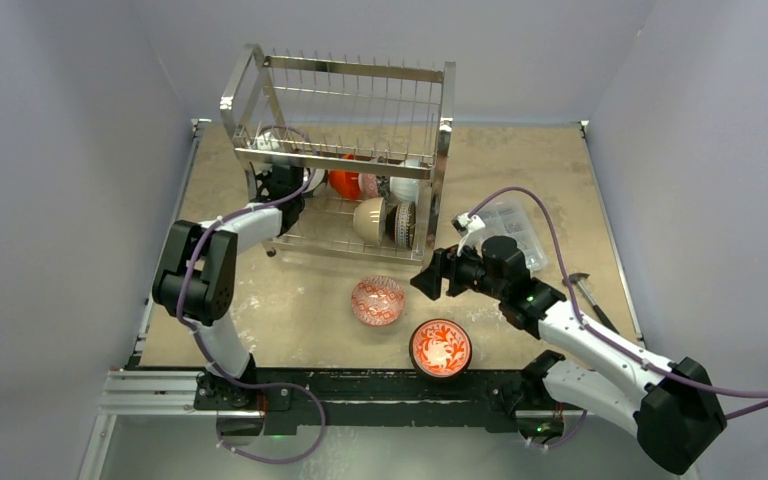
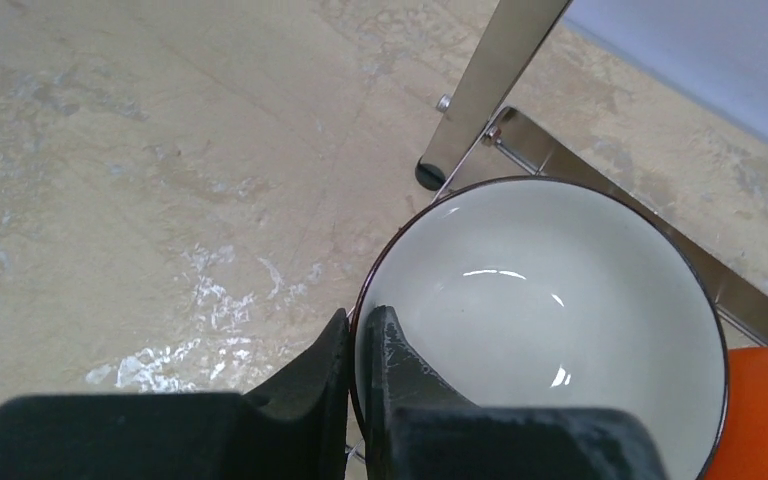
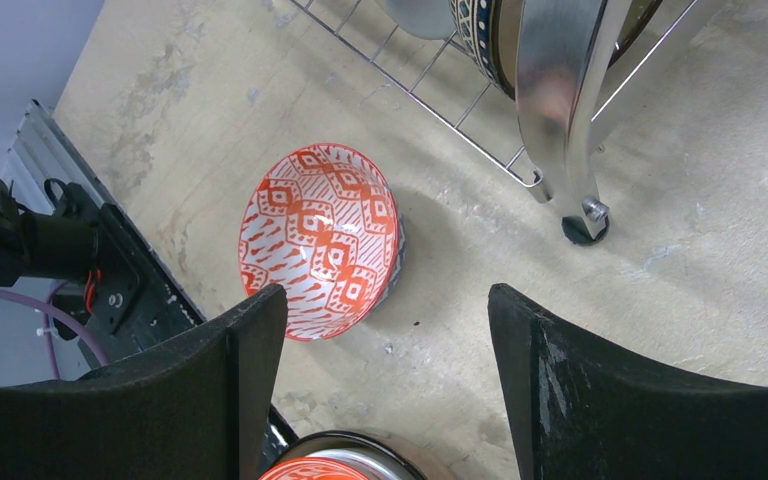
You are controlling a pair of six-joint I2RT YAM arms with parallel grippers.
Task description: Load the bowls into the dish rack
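Observation:
The steel dish rack (image 1: 343,160) stands at the back, with several bowls on its lower level, among them an orange bowl (image 1: 343,182) and a beige bowl (image 1: 369,220). At the rack's left end, my left gripper is shut on the rim of a white bowl (image 2: 550,290) with a dark edge, tipped on its side. Out on the table sit a red-patterned bowl (image 1: 377,300) and, nearer the front, an orange-and-white bowl (image 1: 440,348) with a dark outside. My right gripper hangs right of the patterned bowl, fingers apart, empty.
A clear plastic tray (image 1: 516,230) and a dark-handled tool (image 1: 592,303) lie on the right. One foot (image 3: 585,232) of the rack stands close to my right gripper. The table's left front is bare.

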